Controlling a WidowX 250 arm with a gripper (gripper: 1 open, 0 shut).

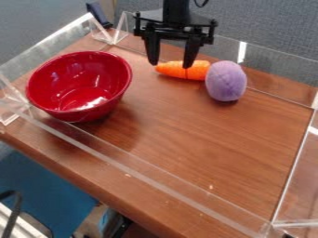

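Note:
My black gripper hangs over the back of the table, fingers pointing down and spread apart, with nothing seen between them. It is above the left part of an orange carrot, which lies on the wood. A purple oval object lies at the carrot's right end. A red bowl stands at the left.
A clear low wall borders the wooden table on its sides. The middle and front right of the table are bare.

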